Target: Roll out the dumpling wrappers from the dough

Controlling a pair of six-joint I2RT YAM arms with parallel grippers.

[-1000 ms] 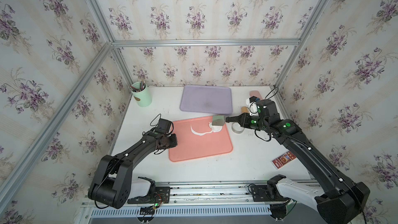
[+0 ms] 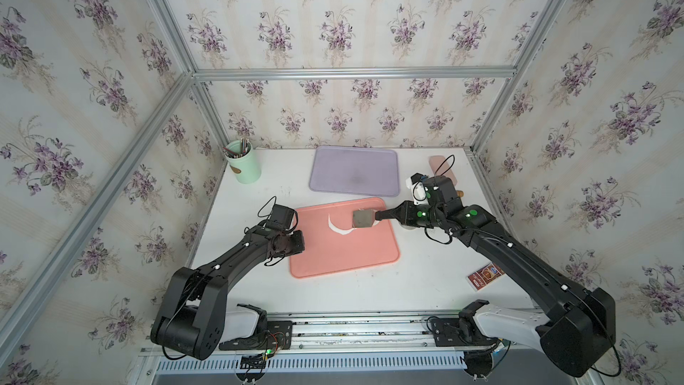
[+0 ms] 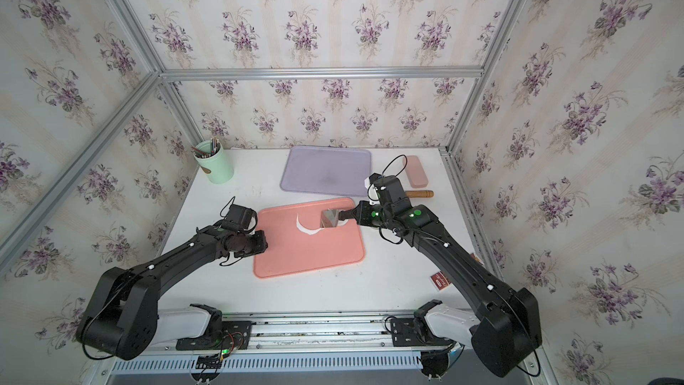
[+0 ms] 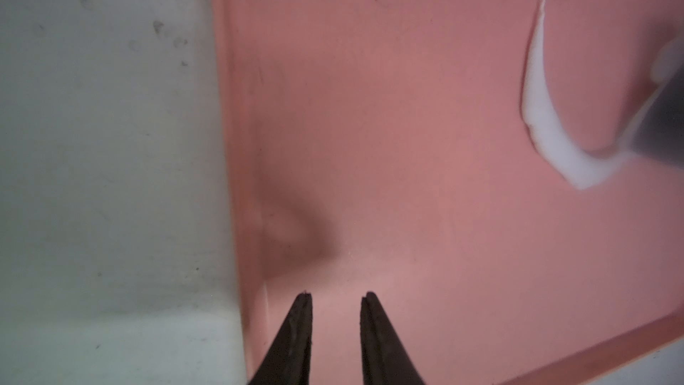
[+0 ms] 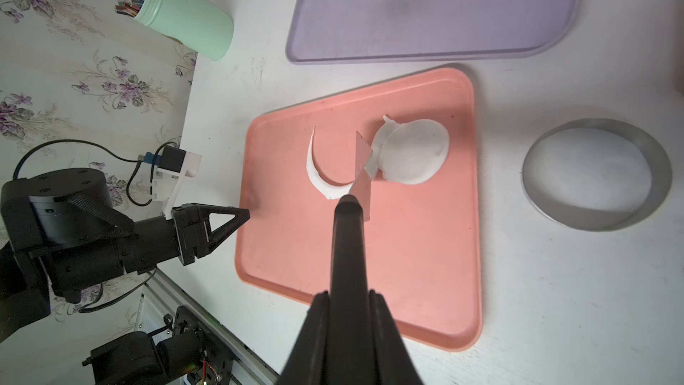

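My right gripper is shut on the dark handle (image 5: 347, 242) of a scraper. The scraper's flat blade (image 5: 362, 178) is over the pink tray (image 5: 420, 292), crossing the dough where the thin curved strip (image 5: 324, 182) meets the rounded piece (image 5: 416, 151). Whether the blade's edge touches the dough or tray, I cannot tell. At the tray's left side is my left gripper, its fingers apart and the gap empty. In the top left view, the blade (image 2: 363, 219) and right arm hide most of the rounded dough.
A metal ring cutter (image 5: 659, 164) stands on the table right of the tray. Behind lies a purple tray (image 2: 354, 171). A green cup of utensils (image 2: 246, 168) is at back left, a rolling pin (image 3: 419, 193) at right. The front table strip is clear except for a red patterned box at the right.
The right arm has moved left and a little toward the front, carrying the scraper from above the rounded dough down to the join with the strip. My left arm looks unmoved.
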